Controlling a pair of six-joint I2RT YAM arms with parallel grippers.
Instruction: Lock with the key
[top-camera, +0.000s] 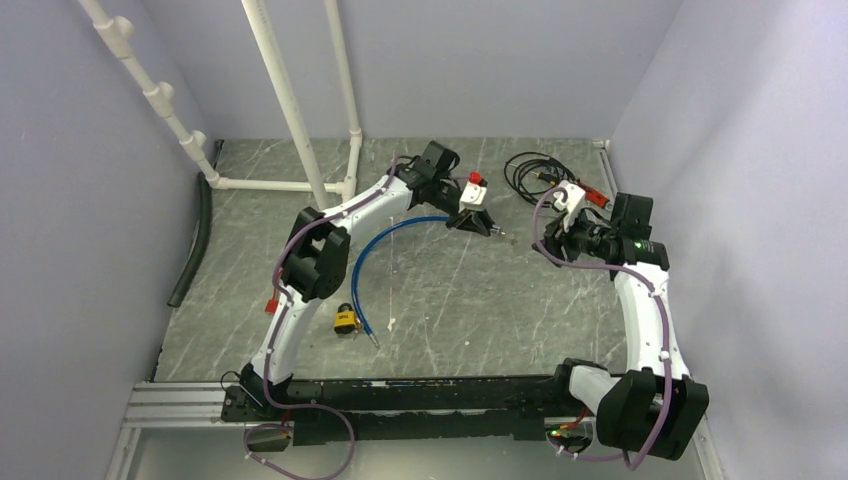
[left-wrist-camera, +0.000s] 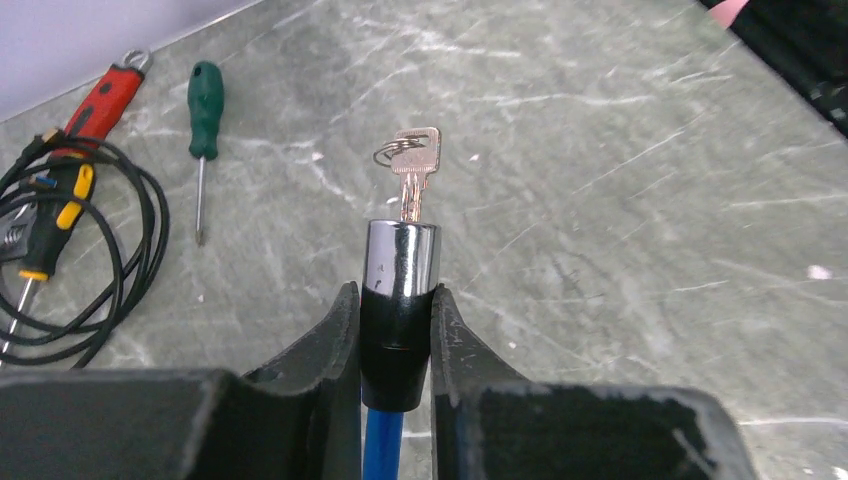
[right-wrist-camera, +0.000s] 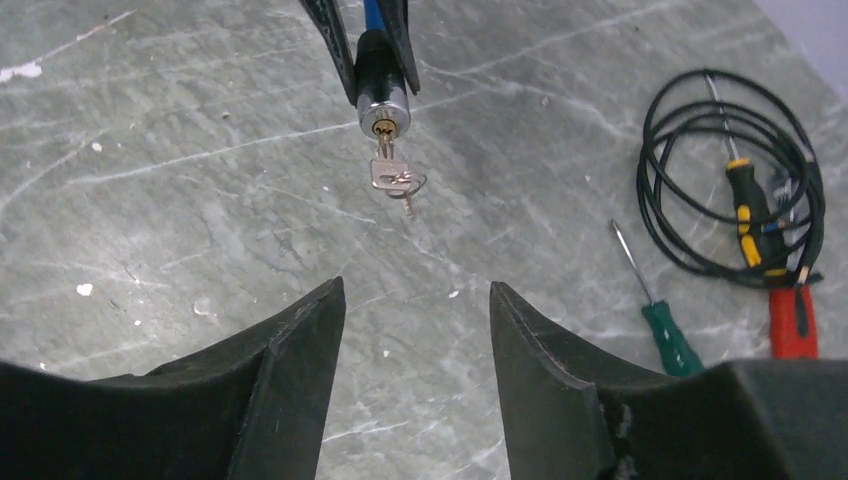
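Observation:
The blue cable lock's black-and-chrome cylinder sits between the fingers of my left gripper, which is shut on it. A silver key stands in the end of that cylinder, its ring hanging from the bow. In the right wrist view the key points toward my right gripper, with a second key dangling from the ring. My right gripper is open and empty. From above, the blue cable curves away from the left gripper to its loose metal end.
A yellow padlock lies near the front left, by the cable end. A red lock is partly behind the left arm. At the back right are a coiled black cable and red-handled tool. A green screwdriver lies nearby. The middle floor is clear.

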